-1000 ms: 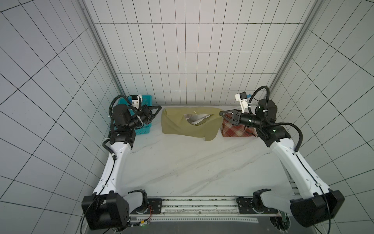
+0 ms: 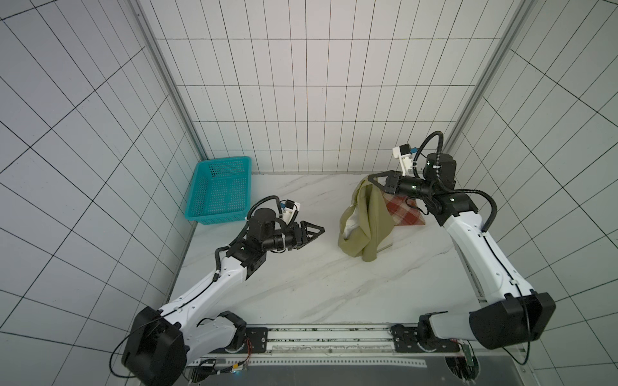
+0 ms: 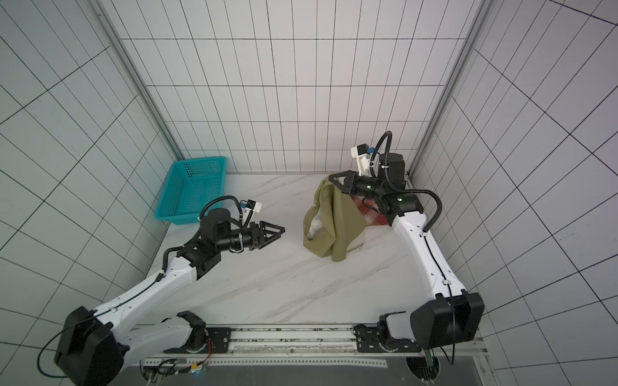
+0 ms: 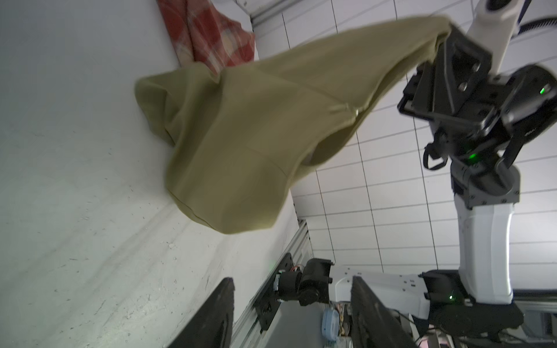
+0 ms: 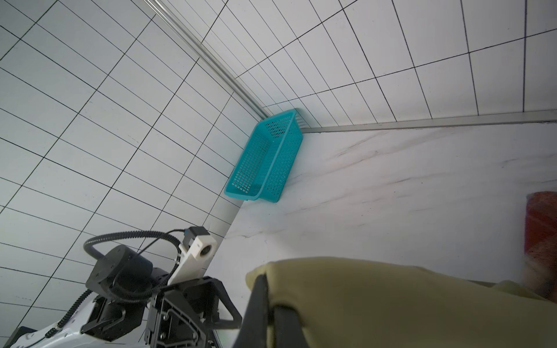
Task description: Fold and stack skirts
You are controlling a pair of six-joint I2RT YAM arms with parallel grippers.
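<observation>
An olive green skirt (image 2: 370,222) hangs bunched from my right gripper (image 2: 371,180), its lower part near the table. In the right wrist view, the right fingers pinch the skirt's edge (image 5: 359,290). In the left wrist view the olive cloth (image 4: 249,139) slants down from the right gripper. My left gripper (image 2: 323,230) is open and empty, left of the skirt and apart from it. Behind the skirt, a folded red plaid skirt (image 2: 404,211) lies on the table, partly hidden by the right arm and the olive cloth.
At the back left stands an empty teal basket (image 2: 222,189). The marble-patterned table (image 2: 309,283) is bare at the front and middle. Tiled walls (image 3: 289,83) close in the back and both sides.
The left gripper has let go of the skirt and come forward and right. The skirt, stretched between both grippers before, now dangles from the right one, which moved only slightly.
</observation>
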